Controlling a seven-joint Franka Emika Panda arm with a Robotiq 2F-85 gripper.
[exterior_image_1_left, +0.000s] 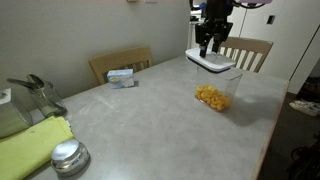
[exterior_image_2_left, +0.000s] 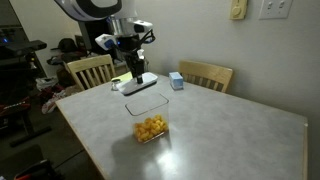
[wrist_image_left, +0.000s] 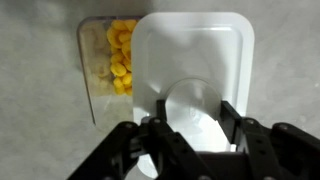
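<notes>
A clear container (exterior_image_1_left: 219, 92) with orange-yellow pieces (exterior_image_1_left: 212, 97) in its bottom stands upright on the table. My gripper (exterior_image_1_left: 208, 51) is shut on a white rectangular lid (exterior_image_1_left: 211, 61), which hangs tilted at about the height of the container's rim. In the wrist view the lid (wrist_image_left: 193, 60) fills the middle, the gripper's fingers (wrist_image_left: 160, 112) closing on the round raised knob (wrist_image_left: 193, 101) at its centre. The lid covers the right part of the container (wrist_image_left: 97, 60) there, and the left part shows uncovered. In exterior view 2 the lid (exterior_image_2_left: 139, 84) is behind the container (exterior_image_2_left: 151, 122).
A light blue box (exterior_image_1_left: 121, 78) lies toward the back, near a wooden chair (exterior_image_1_left: 118, 62). At the near left are a silver round object (exterior_image_1_left: 69, 157), a yellow-green cloth (exterior_image_1_left: 32, 145) and a utensil holder (exterior_image_1_left: 12, 112). The table's middle (exterior_image_1_left: 140, 120) is clear.
</notes>
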